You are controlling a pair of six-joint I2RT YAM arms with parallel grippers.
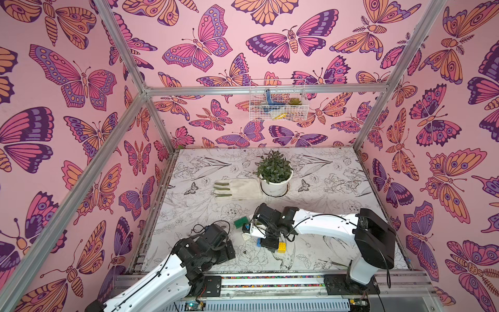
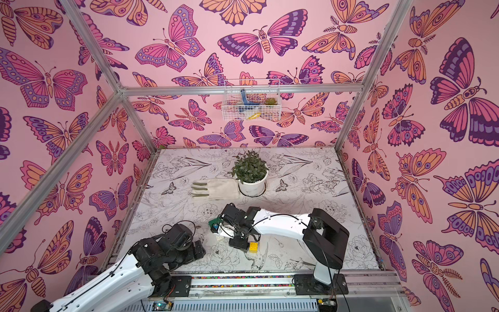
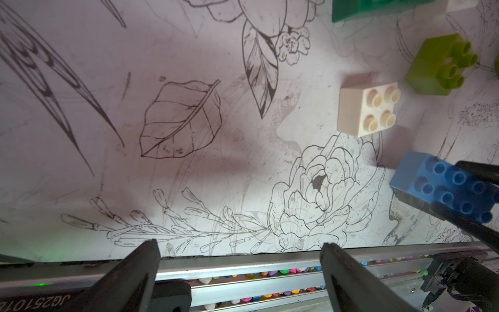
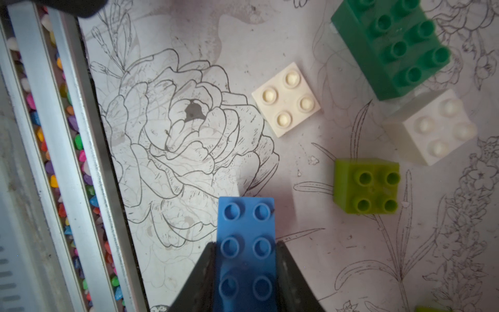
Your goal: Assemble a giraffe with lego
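Note:
My right gripper is shut on a blue brick, held just above the table at the front centre; the left wrist view shows it at the right. Nearby lie a white brick (image 4: 284, 98), a light green brick (image 4: 366, 184), a dark green brick (image 4: 387, 46) and another white brick (image 4: 431, 124). A yellow brick (image 2: 253, 247) sits partly behind the right gripper. My left gripper stands open at the lower left, its fingers apart with nothing between them.
A potted plant (image 1: 275, 182) and a glove (image 1: 239, 189) lie at the back centre. A wire basket (image 1: 278, 111) hangs on the back wall. The front rail (image 4: 72, 156) borders the table. The left part of the table is clear.

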